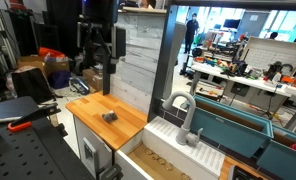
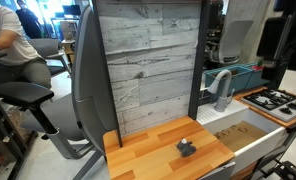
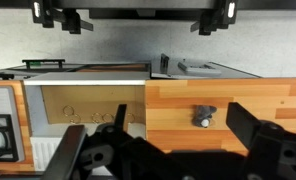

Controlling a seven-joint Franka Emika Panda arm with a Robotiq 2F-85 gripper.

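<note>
A small grey object (image 3: 203, 116) lies on the wooden countertop (image 3: 268, 95); its exact kind is hard to tell. In exterior view 2 the same grey object (image 2: 186, 148) sits near the middle of the wood. My gripper is open, its two fingers far apart with nothing between them. Exterior view 1 shows the gripper (image 1: 96, 86) high above the counter's left part, well clear of the grey object (image 1: 109, 116).
A grey faucet (image 1: 188, 118) rises beside a white-edged open compartment (image 2: 250, 131) with a light brown bottom. A stove top (image 3: 2, 125) is on the far side of it. A whitewashed plank wall (image 2: 153, 75) stands behind the wood, which is otherwise bare.
</note>
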